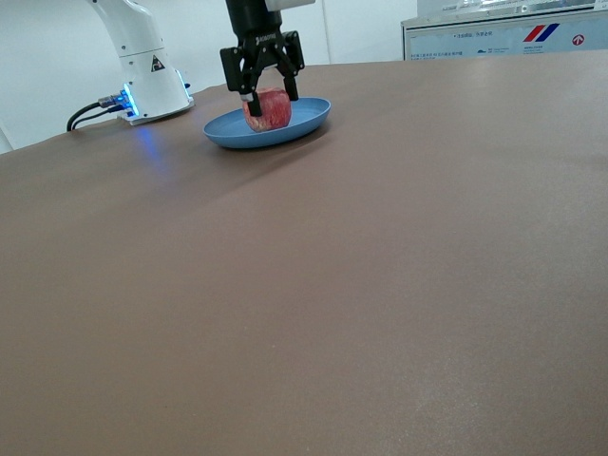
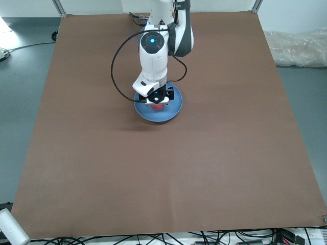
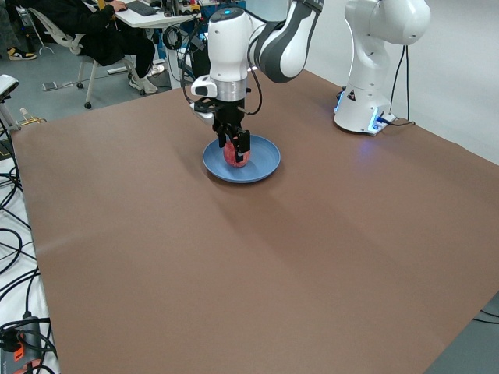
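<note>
A red apple (image 1: 269, 112) rests on a blue plate (image 1: 222, 130) in the top view; in the right view the apple (image 3: 231, 154) and plate (image 3: 260, 167) sit in the upper middle of the table. My black gripper (image 1: 271, 97) is low over the plate, its fingers on either side of the apple. Whether they press on it is unclear. In the left view the apple (image 2: 157, 107) is mostly hidden under the wrist, above the plate (image 2: 173, 109).
The brown table (image 2: 163, 173) is otherwise clear. My white arm base (image 3: 362, 109) stands at the table's edge in the right view. Cables (image 3: 15, 241) run beside the table.
</note>
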